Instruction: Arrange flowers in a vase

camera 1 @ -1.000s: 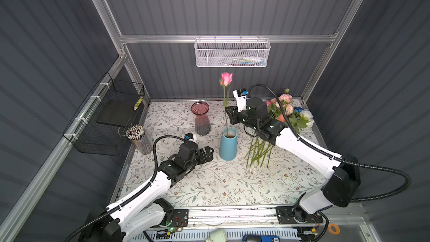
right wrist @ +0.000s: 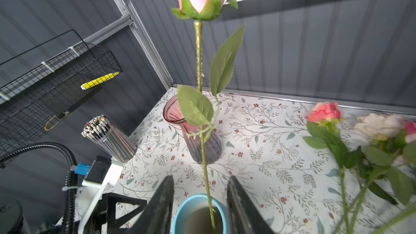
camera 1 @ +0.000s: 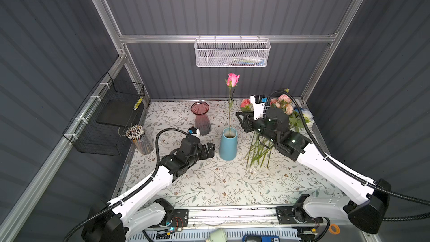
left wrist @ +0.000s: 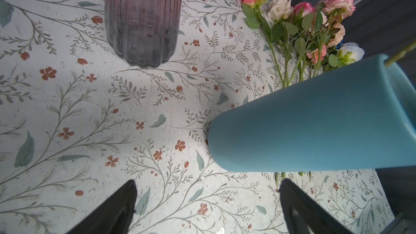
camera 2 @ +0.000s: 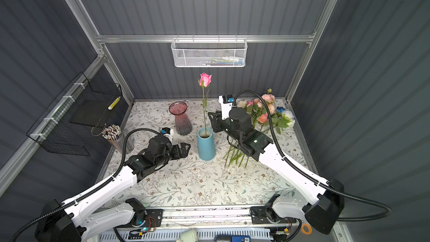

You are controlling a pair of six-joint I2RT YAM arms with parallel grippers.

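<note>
A single pink rose (camera 1: 232,79) stands upright in the blue vase (camera 1: 228,147) at mid-table. My right gripper hangs above and right of the vase, fingers apart; in the right wrist view the stem shows beyond them, apparently not held. My left gripper stands open left of the vase, which fills much of the left wrist view, with nothing between its fingers. More flowers (camera 2: 264,116), peach, pink, white and blue, lie on the right of the table with stems toward the front.
A pink glass vase (camera 2: 182,121) stands at the back left. A holder of thin sticks (camera 1: 139,137) sits at the left edge below a black wire basket (camera 1: 96,121). A white basket (camera 1: 231,56) hangs on the back wall. The front of the table is mostly clear.
My right gripper has moved right, away from the rose stem, which now stands a little further right in the vase. The left gripper has shifted slightly back and up.
</note>
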